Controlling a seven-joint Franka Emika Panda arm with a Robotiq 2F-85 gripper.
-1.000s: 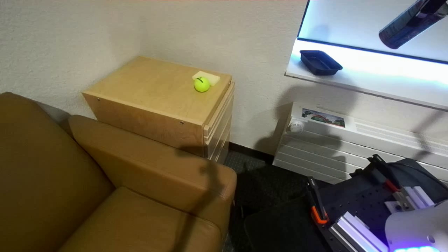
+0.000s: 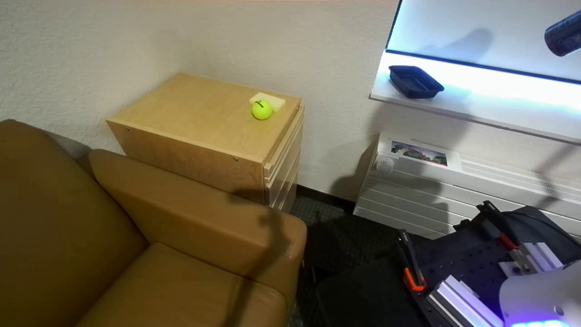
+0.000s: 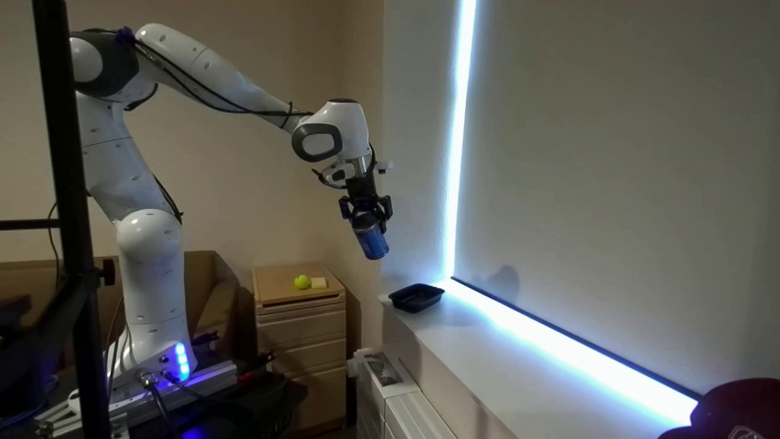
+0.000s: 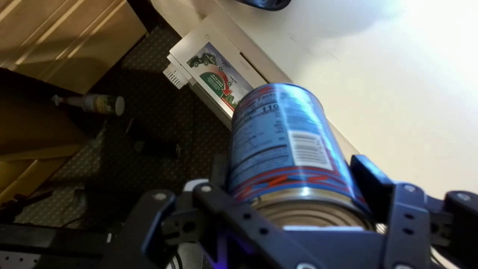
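Observation:
A blue can with red stripes and a barcode is clasped between the fingers of my gripper. In exterior view 2 the can points downward at a tilt, in the air and apart from the white windowsill. Only the can's end shows at the upper right edge in exterior view 1, with the gripper out of frame there. A black tray rests on the sill, lower than the can; it looks empty.
On the wooden cabinet lie a yellow-green ball and a pale yellow block. Below the sill stands a white radiator. A dark red object occupies the sill's near end; between it and the tray is bare sill.
In exterior view 1 the can has shifted to the right and slightly up, partly leaving the frame. The tray, ball and block are where they were.

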